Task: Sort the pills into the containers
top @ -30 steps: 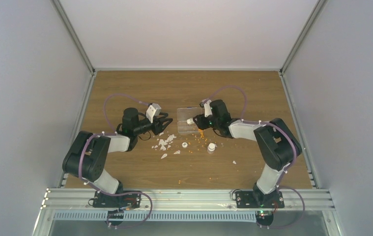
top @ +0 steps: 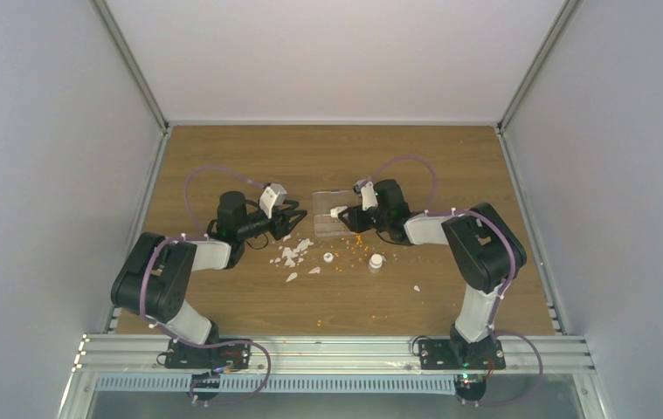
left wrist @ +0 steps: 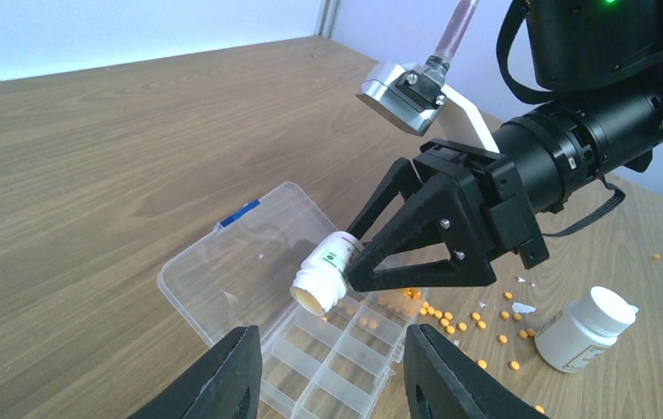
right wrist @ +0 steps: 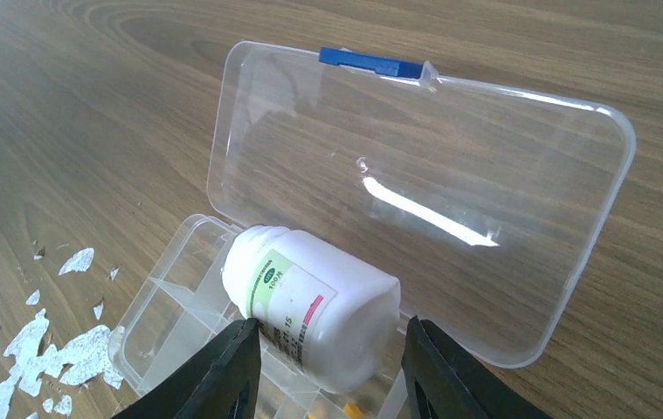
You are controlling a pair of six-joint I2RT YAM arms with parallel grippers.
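A white pill bottle (right wrist: 310,292), uncapped, lies tilted over the compartments of the clear box (top: 321,229), its mouth angled down and to the left. My right gripper (top: 345,217) is open at the bottle's base; in the right wrist view the base reaches between its fingers, and whether they touch is hard to tell. Orange pills (left wrist: 448,326) are in some compartments and strewn on the table beside the box. To the box's left, my left gripper (top: 304,216) stands open and empty. A second white bottle (left wrist: 579,330) stands upright on the table.
Torn white scraps (top: 291,254) litter the table in front of the box. A small white cap (top: 328,257) lies between them and the upright bottle. The box's open lid (right wrist: 415,175) lies toward the back, where the table is clear.
My right gripper has shifted slightly left, and the box has slid a little left too. The bottle's pose has altered slightly. The left arm stays still.
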